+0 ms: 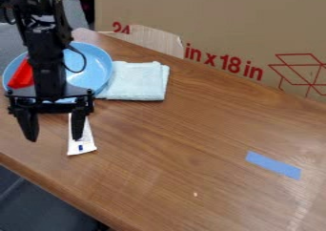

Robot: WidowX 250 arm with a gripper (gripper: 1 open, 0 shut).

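My black gripper (53, 125) stands open at the left of the table, low over the wood, its two fingers spread apart with nothing seen between them. A white tube (80, 143) lies just beside the right finger, its upper part partly behind it. Behind the arm is a blue bowl (91, 74) with a red object (21, 74) in it at the left, both partly hidden by the arm.
A folded pale cloth (136, 82) lies right of the bowl. A strip of blue tape (273, 164) is at the right. A large cardboard box (216, 25) stands along the back. The middle and right of the table are otherwise clear.
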